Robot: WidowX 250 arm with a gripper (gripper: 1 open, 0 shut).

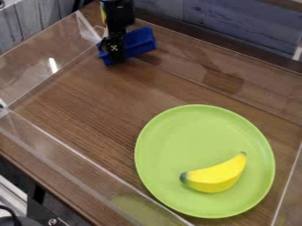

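My black gripper (115,44) is at the top left of the camera view, over a blue rectangular block (137,44) on the wooden table. The block sits tilted at an angle, rising toward the right, and its left part is partly behind the gripper. The fingertips are dark and hard to make out against the block. A green plate (177,146) lies at the front right with a yellow banana (215,175) on it.
Clear plastic walls line the table's edges at left and front. A small yellow object shows behind the gripper at the top left. The middle of the table (101,115) is bare wood.
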